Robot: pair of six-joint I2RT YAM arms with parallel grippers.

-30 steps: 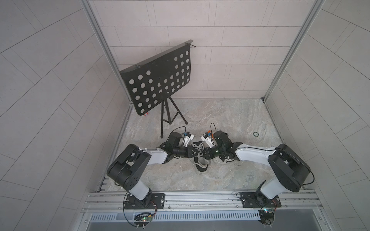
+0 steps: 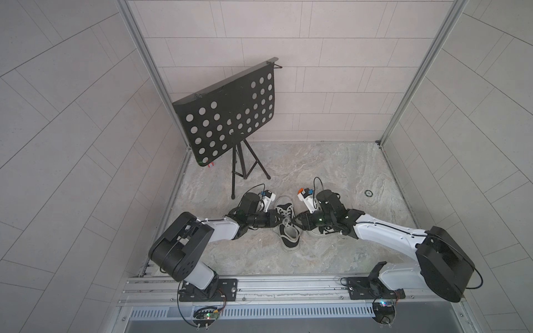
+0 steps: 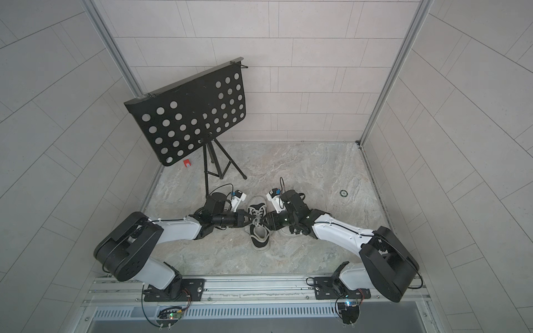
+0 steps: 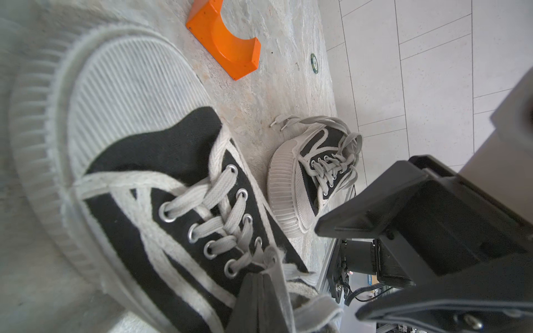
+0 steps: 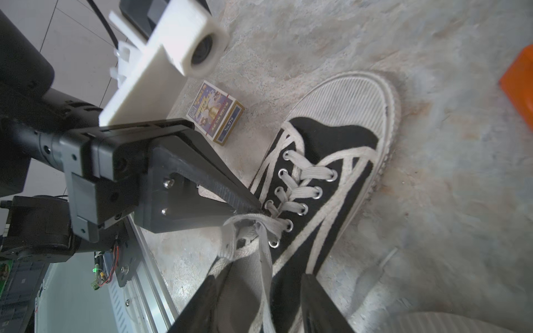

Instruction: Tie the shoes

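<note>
A black shoe with white laces (image 4: 161, 149) lies between my arms, its toe pointing away. My left gripper is shut over its upper eyelets. A lace (image 5: 266, 224) curls against those fingertips; whether it is pinched cannot be seen. From there, a strand hangs down between the spread fingers of my right gripper, which is open at the shoe's right side, over the ankle opening. The second shoe (image 4: 327, 161) sits to the right, its laces looped on top, and is partly covered by the right arm in the top views.
Beyond the shoe lies an orange curved block (image 4: 227, 44). A small printed box (image 5: 213, 111) sits on the floor to the left. The black perforated stand (image 2: 227, 116) rises at the back left. Floor at the back right is mostly clear.
My right gripper has shifted slightly rightward, away from the left one, and its arm has swung outward. The left gripper and the shoe hardly moved.
</note>
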